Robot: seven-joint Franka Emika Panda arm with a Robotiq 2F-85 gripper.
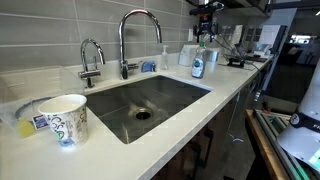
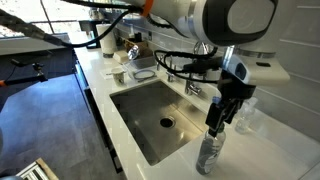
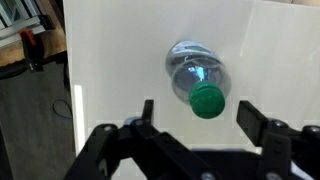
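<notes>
A clear bottle with a green cap [image 3: 207,99] stands upright on the white counter, seen from above in the wrist view. In exterior view 1 the same bottle [image 1: 198,66] is at the counter's far end, past the sink. My gripper is open above it; the cap shows between the two fingers, nearer the right one, with neither finger seen touching it. From exterior view 2, the gripper [image 2: 220,125] hangs just over the bottle [image 2: 208,155], its tips close to the top.
The sink [image 1: 150,108] with its tall faucet [image 1: 123,50] lies beside the bottle. A patterned white cup [image 1: 66,121] stands at the near end, and a soap dispenser [image 1: 164,58] is by the wall. Counter around the bottle is mostly clear.
</notes>
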